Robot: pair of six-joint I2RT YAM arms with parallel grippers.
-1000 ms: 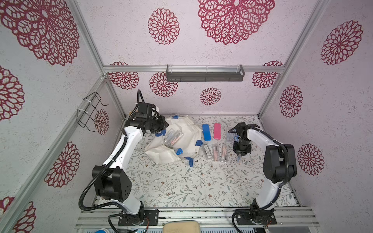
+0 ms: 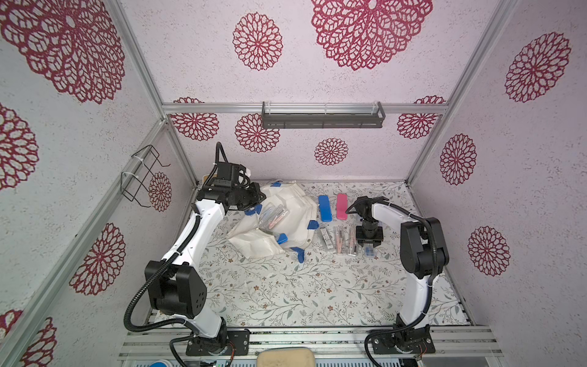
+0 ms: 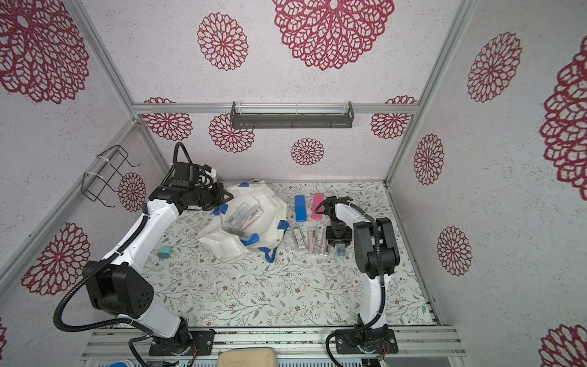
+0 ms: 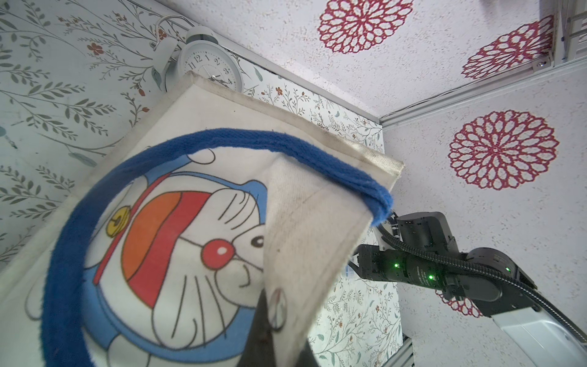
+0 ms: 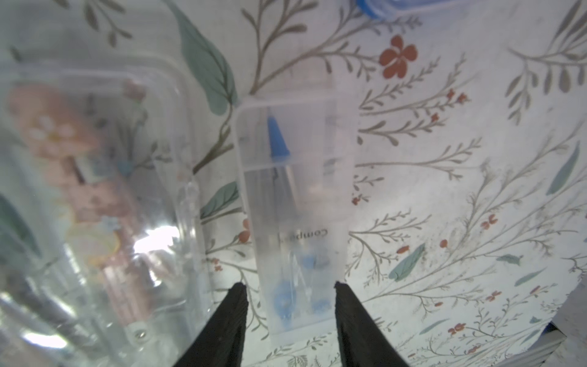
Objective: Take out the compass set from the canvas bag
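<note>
The canvas bag [image 2: 299, 214] lies open on the left of the table, clear cases [image 2: 272, 217] inside. My left gripper [image 2: 256, 198] is shut at its upper left edge; in the left wrist view the printed canvas [image 4: 220, 232] fills much of the frame, and its fingertips are mostly hidden. My right gripper, open, is above a clear case marked "Compa…" [image 5: 299, 208] on the table, the case showing between and beyond the fingers.
Blue [image 2: 325, 208] and pink [image 2: 341, 206] boxes lie behind a row of clear cases [image 2: 340, 239]. A clock [image 4: 208, 64] stands behind the bag. The table's front is clear.
My right arm has shifted left along the row of cases. The left arm and bag look unchanged.
</note>
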